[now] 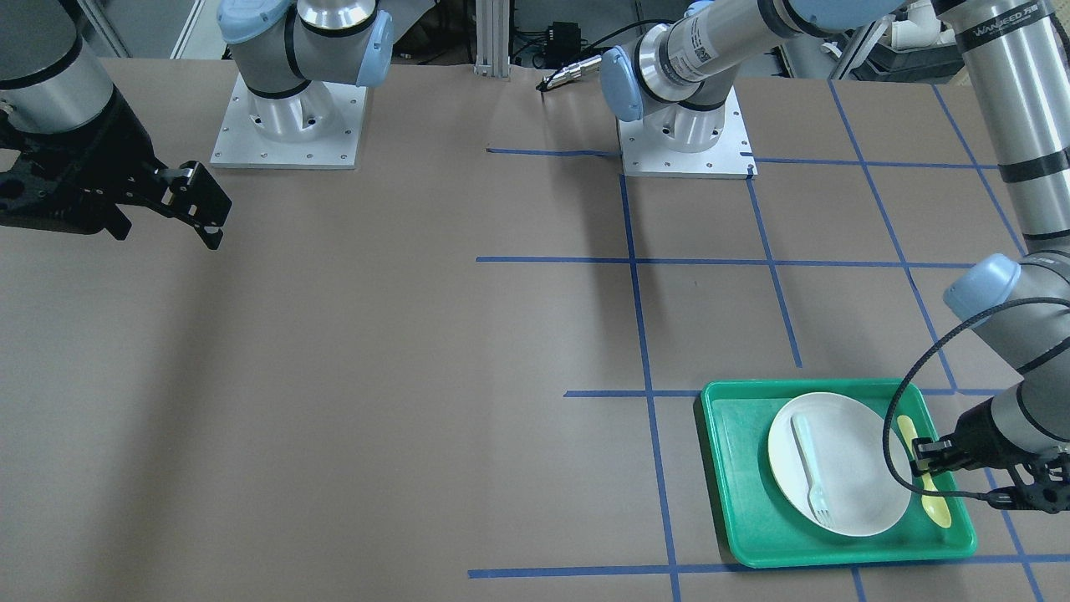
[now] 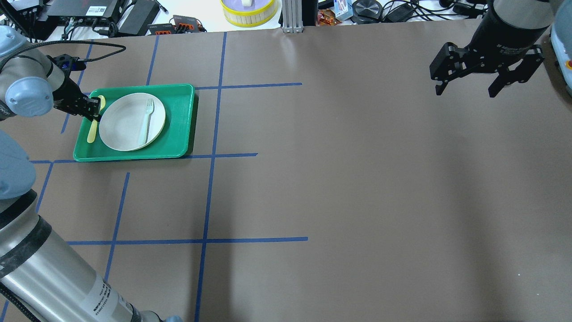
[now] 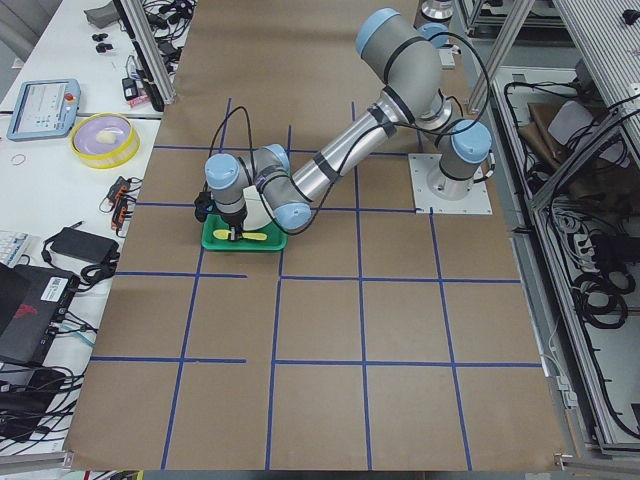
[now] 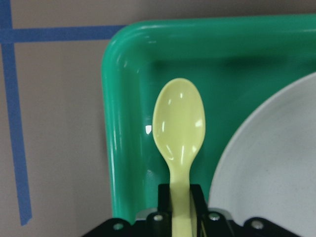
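Note:
In the wrist view, my gripper is shut on the handle of a pale yellow plastic spoon [image 4: 178, 123], bowl pointing up the frame, over the green tray's floor beside the white plate [image 4: 271, 163]. In the front view the spoon [image 1: 934, 507] lies along the right side of the green tray [image 1: 732, 532], right of the plate; whether it touches the tray I cannot tell. A pale fork [image 1: 810, 461] lies on the plate. In the top view the gripper [image 2: 96, 112] is at the tray's left side.
A second black gripper [image 1: 191, 206] hangs at the front view's far left, away from the tray. Blue tape lines cross the table [image 1: 401, 351], whose middle is clear. Devices and cables crowd the bench beyond it in the top view.

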